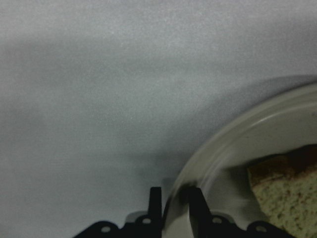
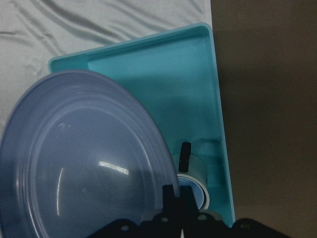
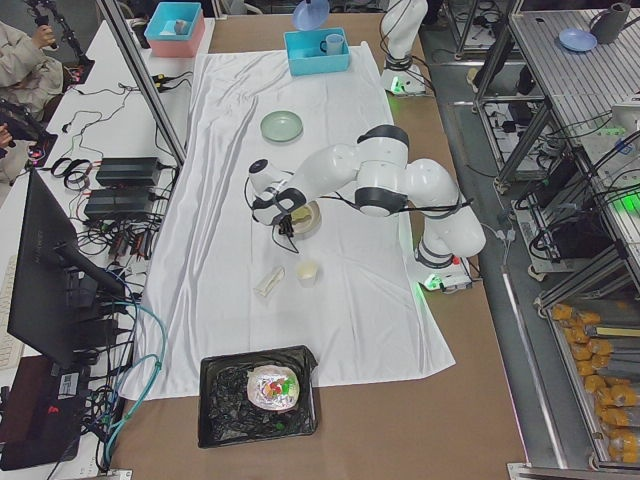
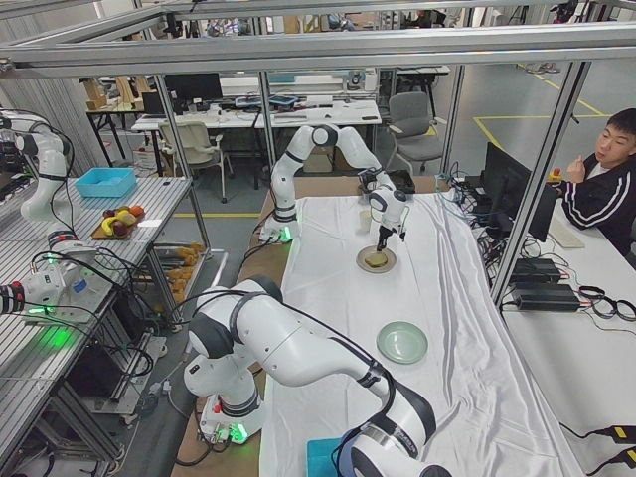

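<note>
A beige plate (image 4: 364, 260) with a slice of bread (image 1: 285, 198) sits on the white cloth; my left gripper is at its rim, one finger either side or touching it, grip unclear. My right gripper holds a blue plate (image 2: 79, 153) by its edge, raised over a turquoise bin (image 2: 168, 64) that contains a mug (image 2: 195, 168). A green plate (image 3: 282, 127) lies between the two arms.
A pale cup (image 3: 307, 273) and a clear wrapped item (image 3: 269, 282) lie on the cloth. A black tray (image 3: 230, 420) with a foil-lined dish stands at the near end. The cloth's sides are mostly clear.
</note>
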